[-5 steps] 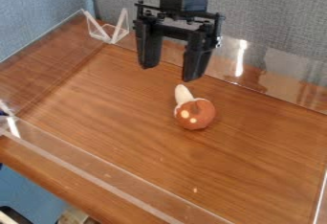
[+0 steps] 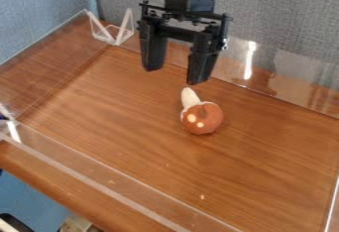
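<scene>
My black gripper [image 2: 177, 65] hangs over the back half of the wooden table, its two fingers wide apart with nothing between them. Below and slightly right of it, a plush mushroom toy [image 2: 203, 119] with an orange spotted cap and a pale stem lies on its side on the table [image 2: 133, 127].
A clear plastic piece with whitish edges [image 2: 113, 28] stands at the back left. Clear panels line the back and front edges of the table [image 2: 276, 162]. The wood to the left and right of the toy is bare.
</scene>
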